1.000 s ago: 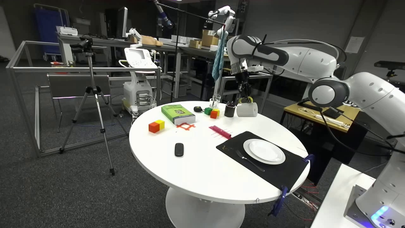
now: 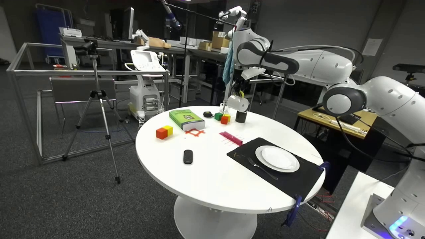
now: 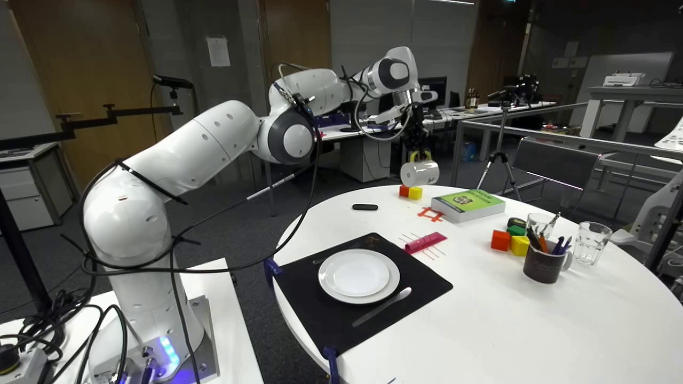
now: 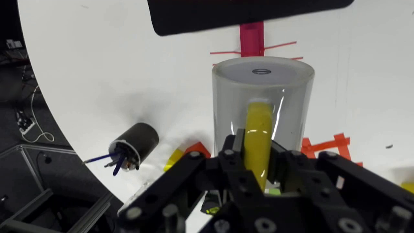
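A white mug [image 4: 262, 83] with a yellow handle [image 4: 258, 141] hangs on its side in the air over the table. My gripper is shut on that handle, its dark fingers on either side of it. In exterior view 1 the mug [image 2: 238, 103] shows above and in front of the dark pen cup. Exterior view 2 has the mug [image 3: 420, 173] below the gripper [image 3: 419, 152], clear of the tabletop. The wrist view shows the mug's closed base; its inside is hidden there.
A dark cup [image 3: 544, 263] with pens, a drinking glass [image 3: 591, 243], coloured blocks [image 3: 500, 240] and a green book [image 3: 470, 204] stand on the round table. Plates [image 3: 358, 275] lie on a black mat [image 3: 416, 276]. The table's near right in exterior view 2 is clear.
The mug and gripper have risen and moved left in exterior view 1, from right of the pen cup to above it. The mug has tilted. The table objects have stayed put.
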